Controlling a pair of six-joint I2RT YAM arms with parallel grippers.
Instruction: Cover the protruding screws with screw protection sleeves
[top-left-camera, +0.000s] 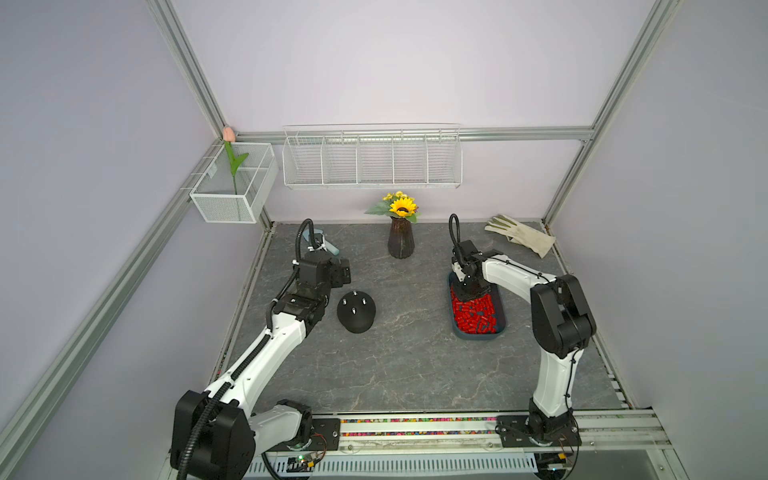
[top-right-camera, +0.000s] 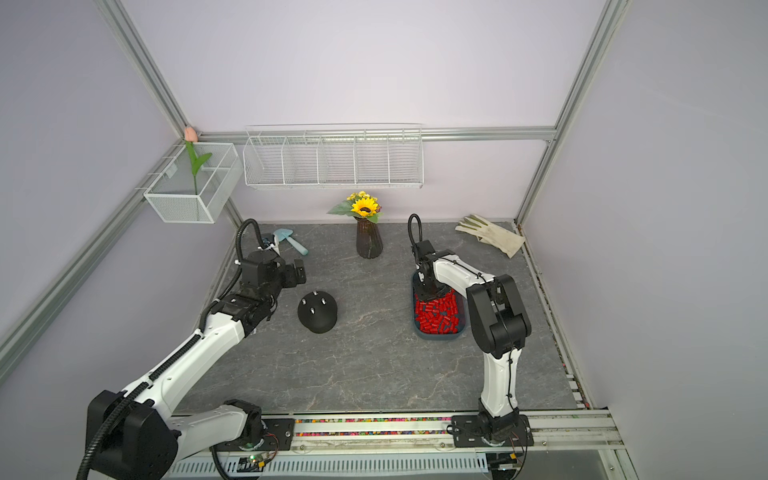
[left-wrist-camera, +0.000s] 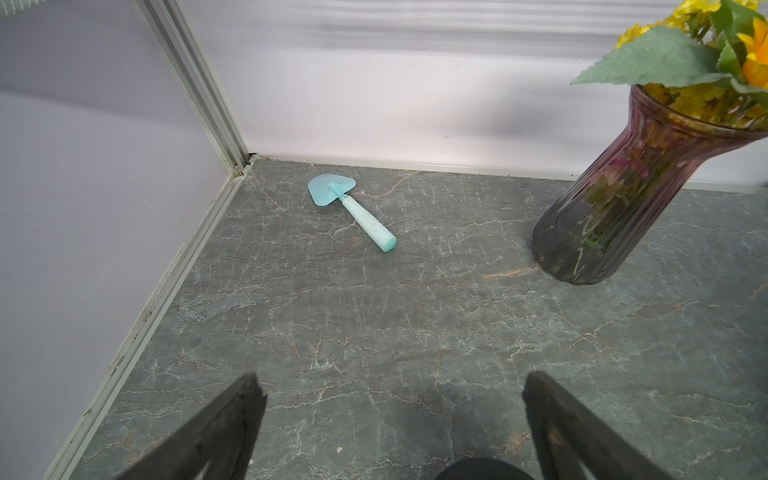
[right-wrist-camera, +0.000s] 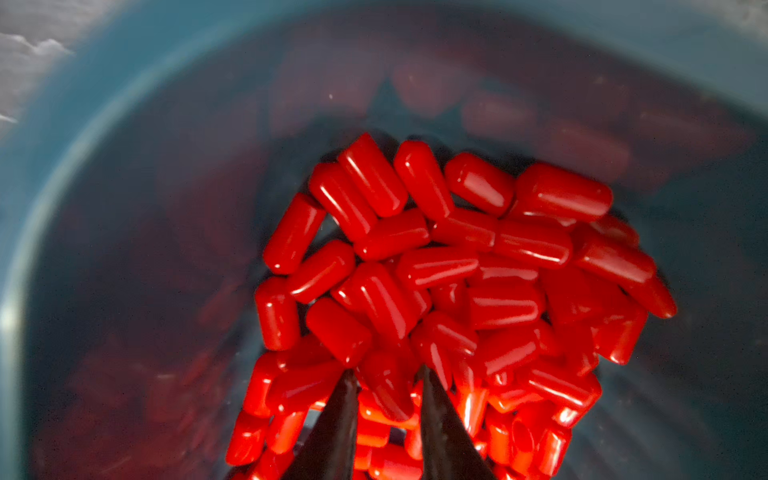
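Observation:
Several glossy red sleeves lie heaped in the dark blue tray. Low over the heap, inside the tray, my right gripper has its fingers parted, with a red sleeve lying in the gap between the tips; whether they touch it I cannot tell. A black dome with several silver screws sticking up stands on the table, left of the tray; no red shows on the screws. Beside the dome, on its far left, my left gripper is held open and empty. Only the dome's top edge shows in the left wrist view.
Behind stands a glass vase of yellow flowers. A light blue trowel lies at the back left, a pale glove at the back right. Wire baskets hang on the back wall. Bare table lies between dome and tray.

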